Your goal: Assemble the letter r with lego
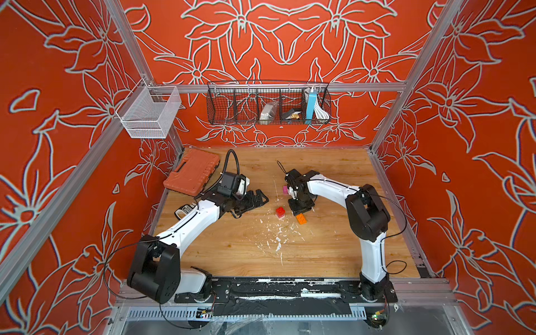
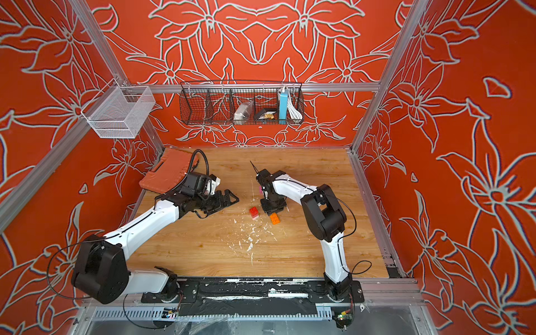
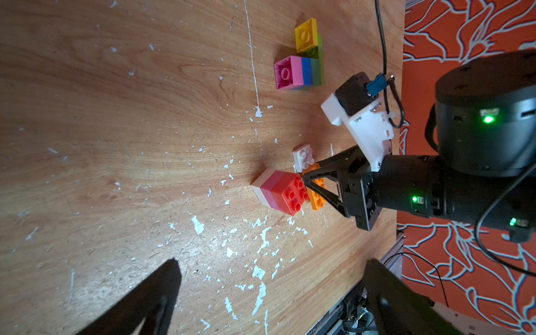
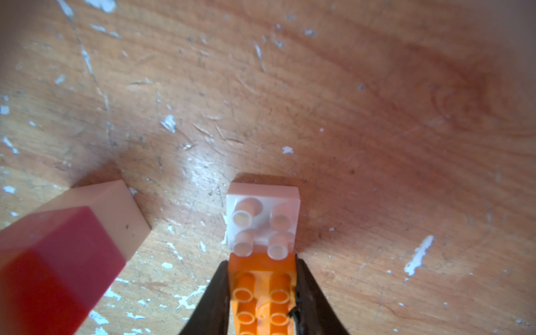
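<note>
My right gripper is shut on an orange brick [image 4: 262,312], gripped by its sides with its studs facing up. Against the orange brick's end is a pale pink-white brick [image 4: 262,217] on the table; whether they are joined I cannot tell. Beside them stands a stack [image 3: 282,191], red on top with pinkish and pale layers below. Farther off in the left wrist view is a joined group of bricks [image 3: 304,73] in pink, blue, green and yellow. To the left, my left gripper [image 1: 262,199] stands open and empty, apart from all the bricks.
An orange-red case [image 1: 192,170] lies at the back left of the table. White flakes and scratches mark the wood in front of the bricks. The front right of the table [image 1: 329,251] is clear. A wire basket [image 1: 234,109] hangs on the back wall.
</note>
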